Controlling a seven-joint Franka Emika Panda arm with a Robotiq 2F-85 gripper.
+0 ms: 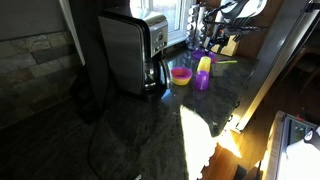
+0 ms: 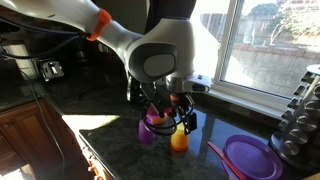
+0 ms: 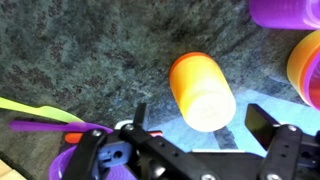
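An upside-down yellow-orange cup [image 3: 203, 92] stands on the dark counter, an orange edge showing at its far end; it looks like more than one cup nested. In the wrist view it lies between the spread fingers of my open gripper, which do not appear to grip it. From the window side, the same cup [image 2: 179, 138] is just below and beside the gripper [image 2: 166, 112]. Exterior view 1 shows the yellow cup [image 1: 205, 64] behind a purple cup [image 1: 202, 81], with the arm's gripper end small and indistinct above them.
A yellow-and-pink bowl [image 1: 181, 75] sits left of the purple cup, near the coffee maker [image 1: 136, 50]. A purple plate [image 2: 260, 158] carries a red utensil. Green and purple utensils [image 3: 45, 127] lie beside the cup. The counter's near part [image 1: 130, 140] is clear.
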